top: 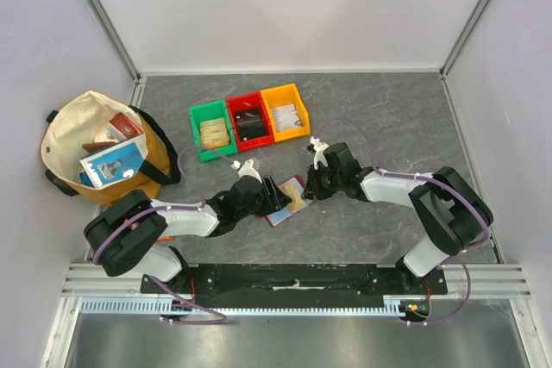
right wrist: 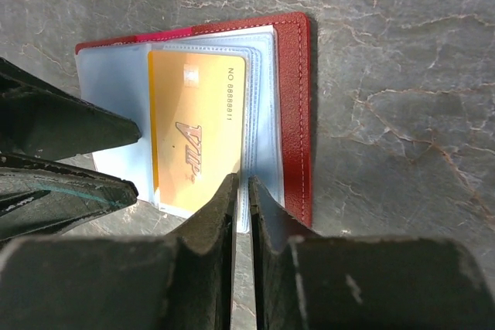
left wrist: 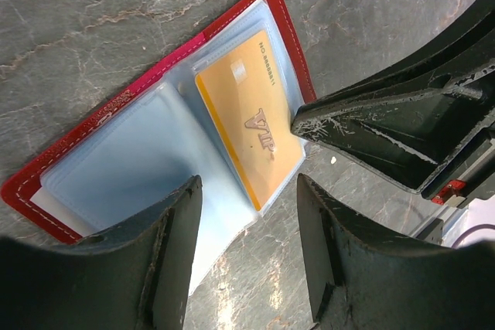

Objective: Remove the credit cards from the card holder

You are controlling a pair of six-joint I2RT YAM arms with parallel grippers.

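The card holder [left wrist: 58,141] lies opened flat on the grey table, with a dark red cover and clear sleeves. A gold card sits inside a sleeve; in the right wrist view the gold card [right wrist: 197,113] looks fully within it. My left gripper is open over the holder's lower side, its fingers apart with nothing between them. Beside the card's lower corner, my right gripper is shut, with a thin strip of the clear sleeve [right wrist: 267,113] showing between its fingertips. In the top view both grippers partly cover the holder [top: 285,211].
Behind the arms stand a green bin [top: 205,115], a red bin [top: 244,101] and an orange bin [top: 280,95], each holding items. A tan bag [top: 69,140] with boxes is at left. Table space at right is clear.
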